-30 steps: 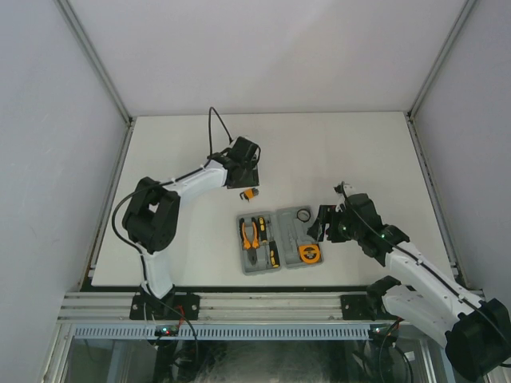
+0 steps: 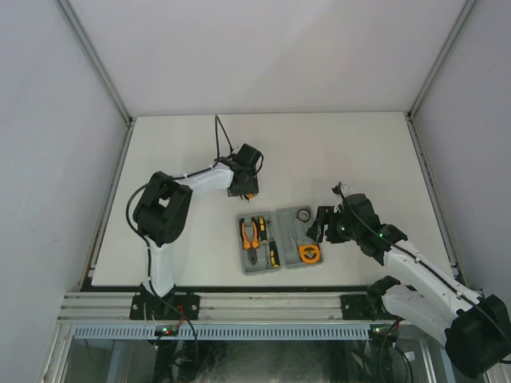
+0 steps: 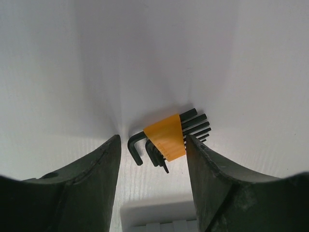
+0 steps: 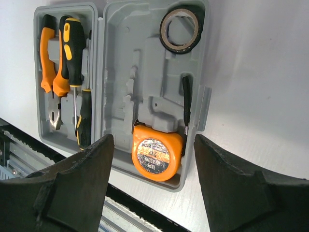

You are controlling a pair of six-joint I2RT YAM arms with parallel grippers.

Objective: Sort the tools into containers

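A set of black hex keys in an orange holder [image 3: 164, 136] lies on the table under my left gripper [image 2: 243, 191]; in the left wrist view its fingers are apart, one either side of the set. The grey toolbox [image 4: 120, 34] lies open: its left half holds pliers [image 4: 48, 67] and screwdrivers [image 4: 74, 53]; its right half holds a tape roll [image 4: 193, 36], a tape measure [image 4: 157, 152] and a slim black-handled tool [image 4: 187, 101]. My right gripper [image 2: 318, 223] stands open at the toolbox's right side, nothing visible between its fingers.
The white table [image 2: 359, 152] is clear behind and right of the toolbox's right half. Walls border it at the back and sides, and a metal rail [image 2: 263, 327] runs along the front.
My left gripper has moved forward and slightly right, down over the hex keys, which it now largely covers in the top view. The right arm has stayed about where it was.
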